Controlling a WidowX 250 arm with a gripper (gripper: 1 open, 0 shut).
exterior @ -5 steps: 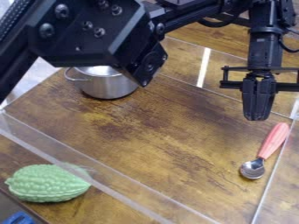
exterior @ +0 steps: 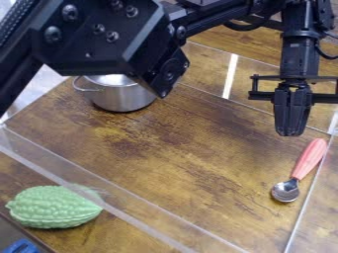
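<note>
My gripper [exterior: 291, 119] hangs on the right side of the camera view, pointing down above the wooden surface. Its fingers appear close together, though whether they are fully shut is unclear. Below it lies a spoon with a pink handle [exterior: 309, 158] and a steel bowl end [exterior: 286, 191]. A steel pot [exterior: 117, 97] stands at the upper left, partly hidden behind the arm. A pale green bumpy gourd [exterior: 53, 207] lies at the lower left.
The middle of the wooden surface [exterior: 172, 178] is clear. A blue object [exterior: 19, 246] shows at the lower left corner. White and translucent tape lines cross the surface, and the arm covers much of the top.
</note>
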